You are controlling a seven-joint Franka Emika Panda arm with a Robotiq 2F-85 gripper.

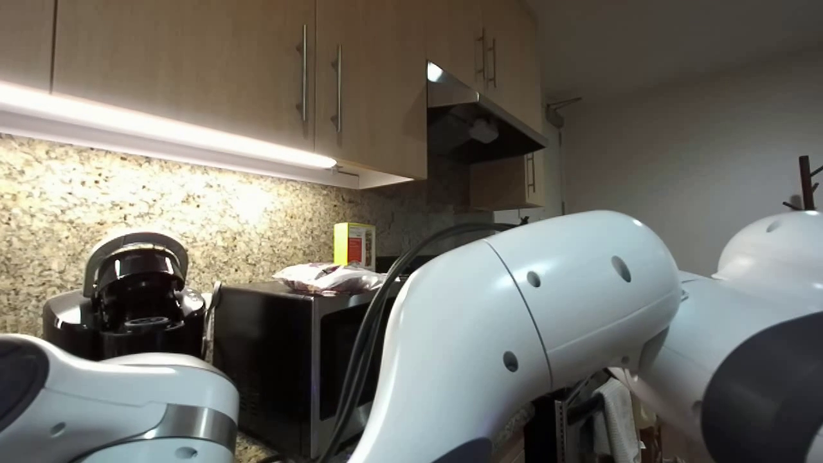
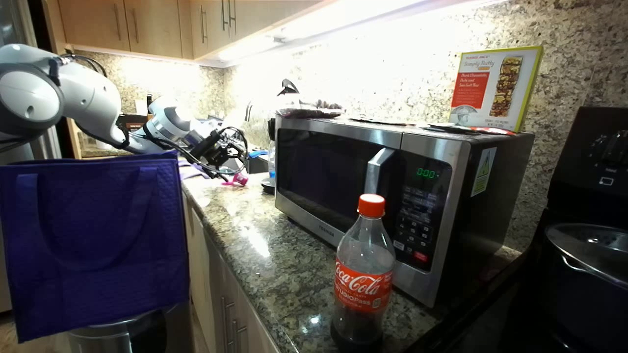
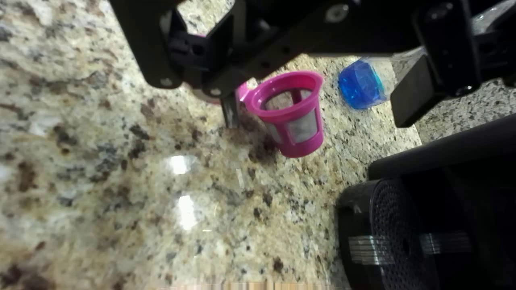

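Note:
In the wrist view a pink reusable coffee filter cup (image 3: 297, 130) with mesh sides lies on the granite counter (image 3: 121, 193), its open rim facing the camera. My gripper is open above the counter, a finger on either side of the cup in this view. The left fingertip (image 3: 230, 113) appears close to the cup's hinge tab; whether they touch cannot be told. Part of the pink lid is hidden behind the gripper. From the second exterior view, the arm's gripper (image 2: 219, 152) hangs low over the far counter, just above the pink cup (image 2: 240, 179).
A clear blue object (image 3: 360, 84) lies beyond the cup. The black coffee maker (image 3: 387, 232) stands close on the right. Along the counter are a microwave (image 2: 338, 170) and a Coca-Cola bottle (image 2: 363, 282). A purple bag (image 2: 94, 247) is in front of the arm.

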